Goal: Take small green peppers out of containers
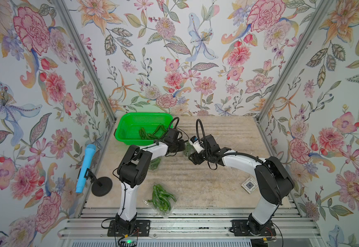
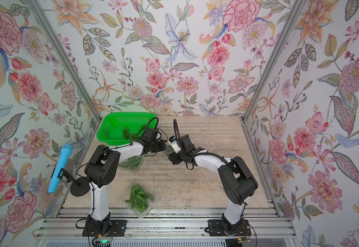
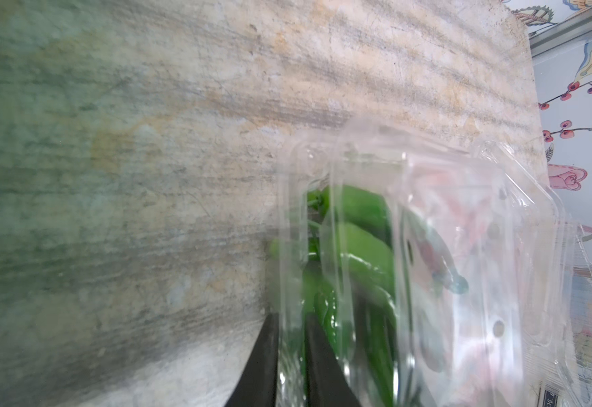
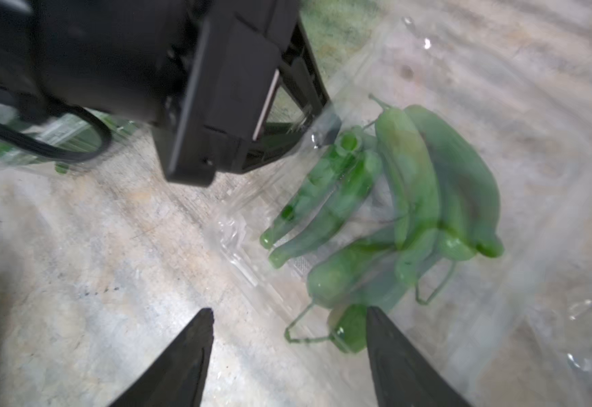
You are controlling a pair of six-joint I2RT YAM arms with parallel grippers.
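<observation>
A clear plastic container holds several small green peppers, seen through its thin walls in the right wrist view. In the left wrist view, the container's near wall runs down between the fingers of my left gripper, which is shut on that thin edge. My right gripper is open at the container's other end, its fingers apart and nothing gripped. From above, both grippers meet around the container and hide much of it.
The green basket with some peppers in it stands at the back left. Peppers in a clear bag lie at the front, another pack under the left arm. A blue lamp stands at left. The table's right half is mostly free.
</observation>
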